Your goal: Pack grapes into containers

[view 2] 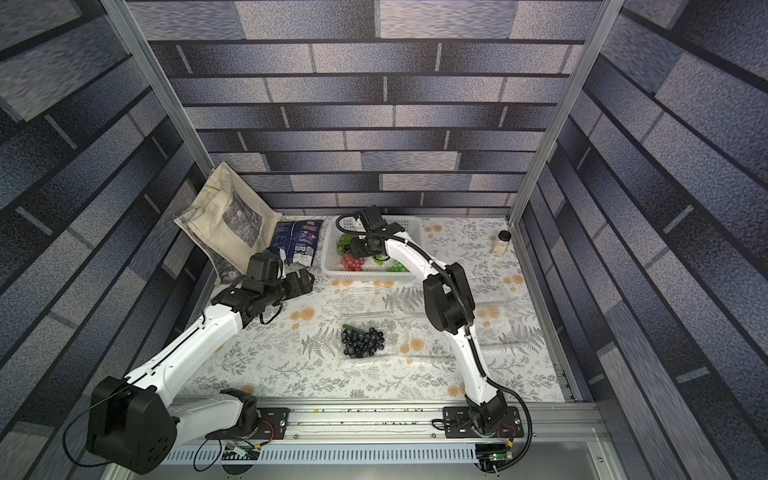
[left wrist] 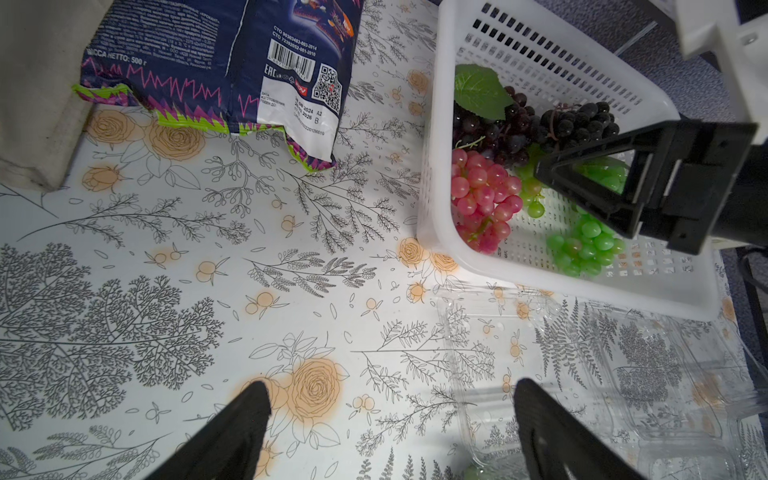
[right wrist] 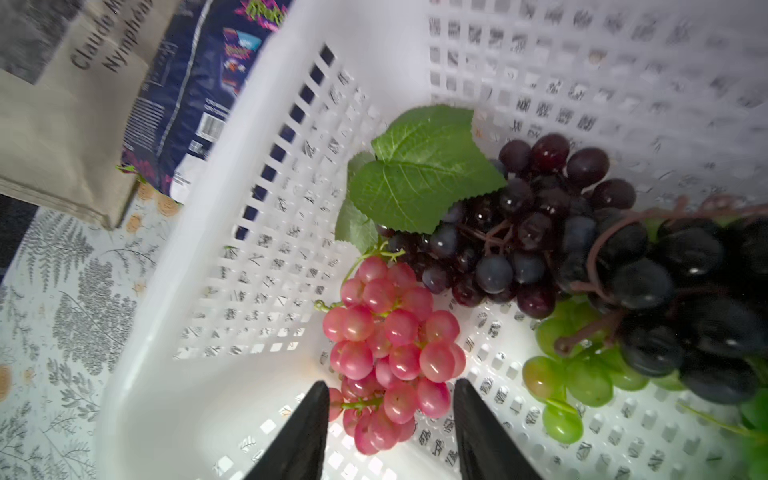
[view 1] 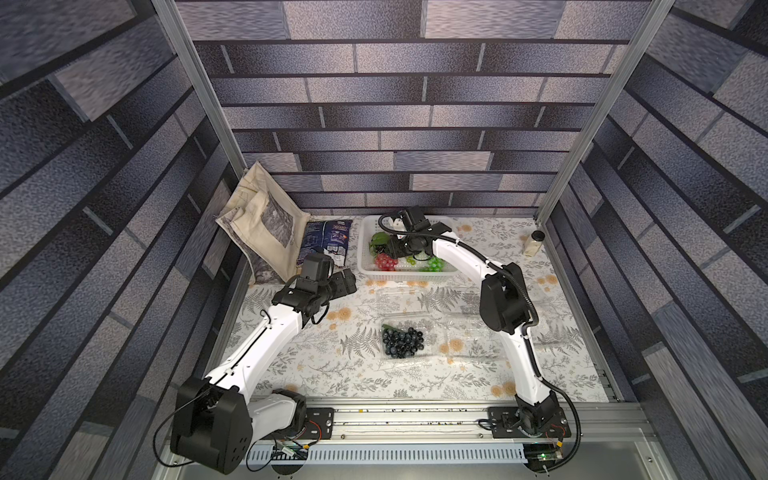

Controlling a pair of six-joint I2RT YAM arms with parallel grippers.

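A white perforated basket (right wrist: 192, 288) holds pink grapes (right wrist: 400, 336), dark grapes (right wrist: 528, 224), green grapes (left wrist: 592, 240) and a leaf (right wrist: 416, 160). My right gripper is over the pink bunch inside the basket, open; whether it touches them I cannot tell. My left gripper hangs open over the table left of the basket, nothing between its fingers. Clear plastic containers (left wrist: 544, 384) lie in front of the basket, one with a black grape bunch (view 1: 403, 342) in it at the table's front middle.
A canvas bag (view 1: 260, 224) and a blue packet (view 1: 324, 240) stand at the back left. A bottle (view 1: 533, 244) stands at the back right. The table (view 1: 336, 368) is free at the front left.
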